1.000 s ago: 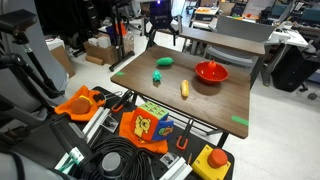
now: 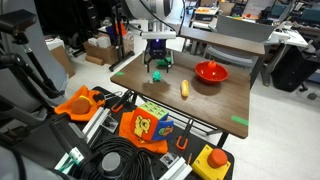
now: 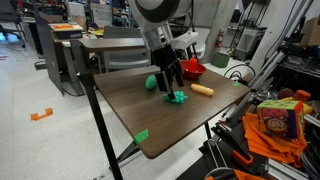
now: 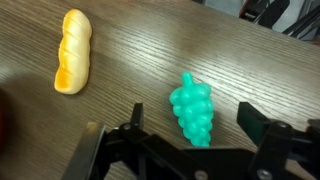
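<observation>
A teal-green toy bunch of grapes [image 4: 195, 112] lies on the brown wooden table [image 2: 222, 104]. My gripper is open above it, and in the wrist view the bunch sits between the two separated fingers, with nothing held. Exterior view 1 has the gripper [image 2: 157, 67] pointing down just over the grapes [image 2: 156, 77]. To their right is a yellow bread-like toy [image 2: 185, 89], which appears at the upper left of the wrist view. Farther back stands a red bowl [image 2: 212, 71]. A green round toy [image 3: 151, 83] rests behind the grapes, partly covered by the gripper in exterior view 1.
An orange cloth with colourful items lies in front of the table's near edge, close to black cables [image 2: 110, 155]. Bare tabletop lies right of the bread and in front of the bowl.
The gripper has come down and forward from the back of the table, past the green toy, to over the grapes. The toys and the bowl have stayed put.
</observation>
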